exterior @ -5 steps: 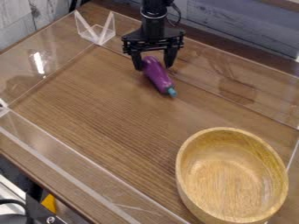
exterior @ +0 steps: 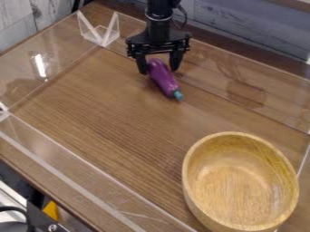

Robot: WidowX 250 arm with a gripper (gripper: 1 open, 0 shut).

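My black gripper (exterior: 159, 60) hangs at the top centre of the camera view, its fingers open and pointing down over a purple bottle (exterior: 165, 81) with a teal cap, which lies on its side on the wooden table (exterior: 91, 127). The fingers are around or just above the bottle's far end; whether they touch it I cannot tell.
A large tan bowl (exterior: 240, 181) stands at the front right. A clear plastic V-shaped piece (exterior: 100, 31) is at the back left. Walls edge the back. The middle and left of the table are clear.
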